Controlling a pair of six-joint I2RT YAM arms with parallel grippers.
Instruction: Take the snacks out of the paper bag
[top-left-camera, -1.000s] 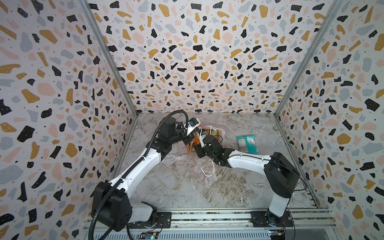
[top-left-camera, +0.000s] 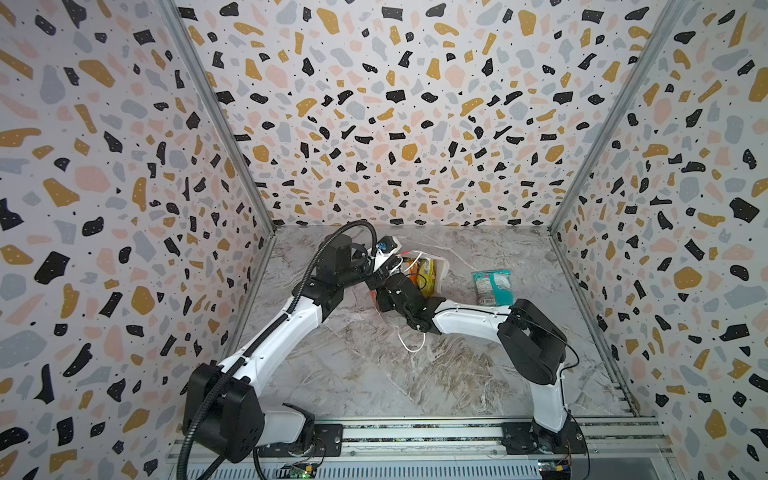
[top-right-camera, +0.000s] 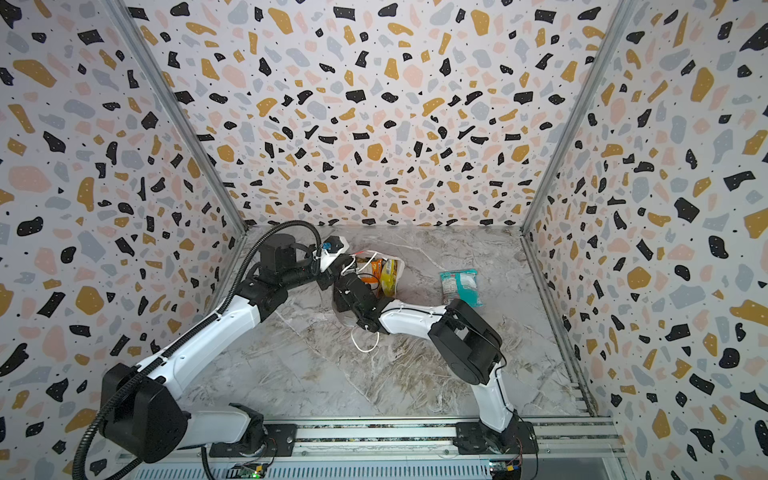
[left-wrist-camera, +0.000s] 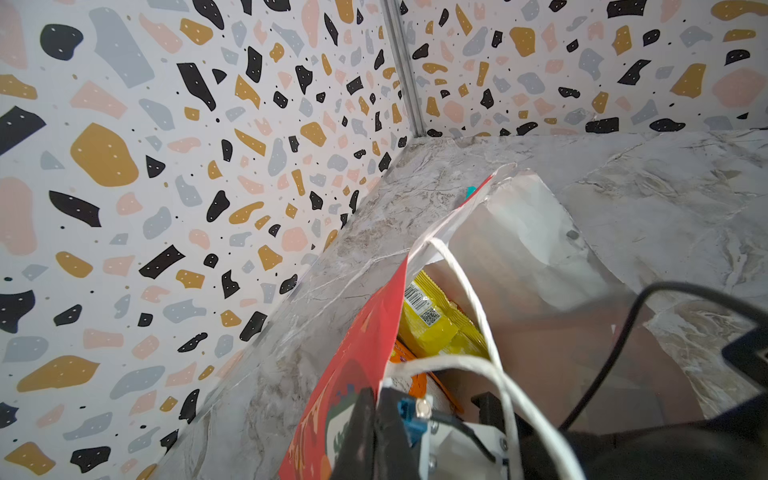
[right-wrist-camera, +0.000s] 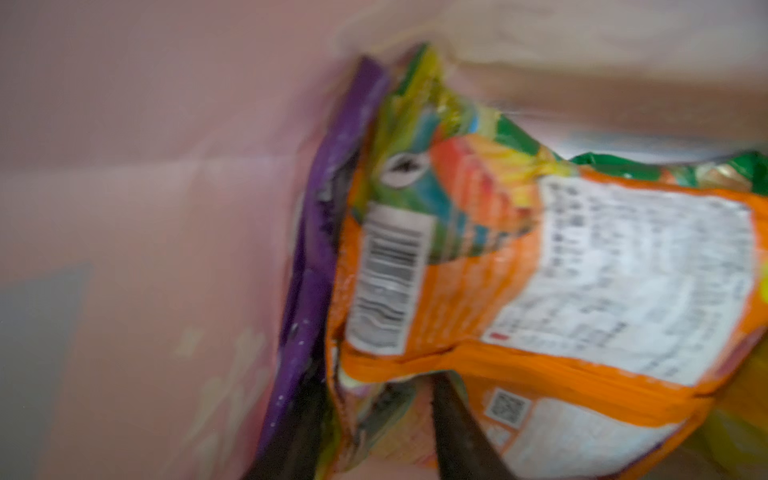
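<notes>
The paper bag (left-wrist-camera: 534, 232) stands open at the table's centre, white rope handles over it. My left gripper is shut at its near red edge, by the handle. Inside are a yellow snack (left-wrist-camera: 436, 320), an orange snack pack (right-wrist-camera: 616, 280) and a purple pack (right-wrist-camera: 320, 232). My right gripper reaches into the bag, fingers part open around the orange pack's lower left corner; whether they touch it is unclear.
A teal and white snack pack (top-left-camera: 492, 286) lies on the marble table (top-left-camera: 448, 372), right of the bag. The front of the table is clear; patterned walls enclose back and sides.
My right arm has moved left, its gripper further toward the left side of the bag. The left arm stays still.
</notes>
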